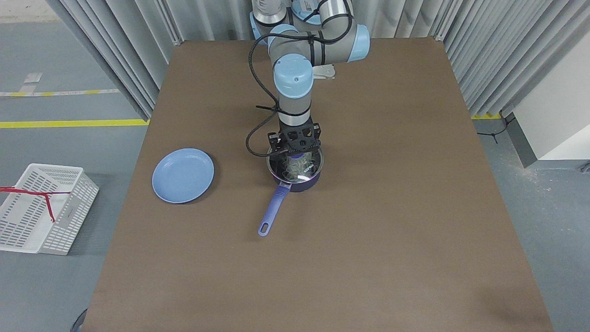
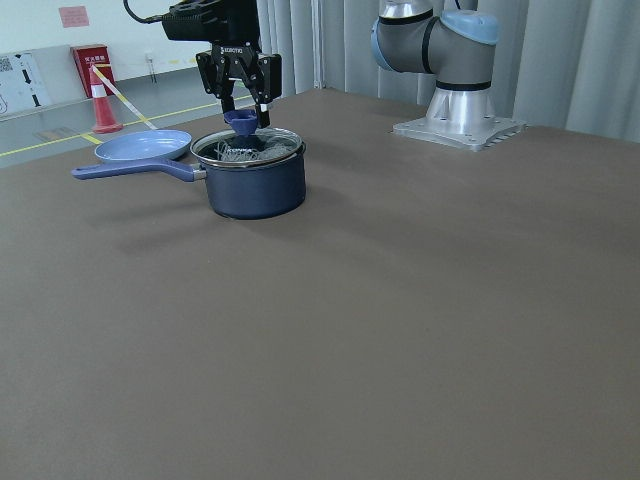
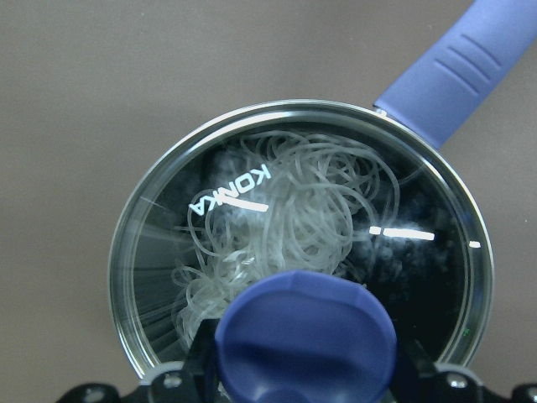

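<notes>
My gripper point(image 2: 243, 110) is over the blue saucepan point(image 2: 255, 190), its fingers either side of the glass lid's blue knob point(image 3: 304, 336). In the wrist view the knob sits between the fingers; whether they are closed on it I cannot tell. The lid point(image 3: 168, 210) lies on the pan, with pale noodle-like strands showing through the glass. In the front view the pan's handle point(image 1: 272, 210) points toward the camera.
A light blue plate point(image 1: 182, 175) lies left of the pan on the brown table point(image 1: 387, 221). The rest of the tabletop is clear. A white basket point(image 1: 77, 216) is on the floor at the left.
</notes>
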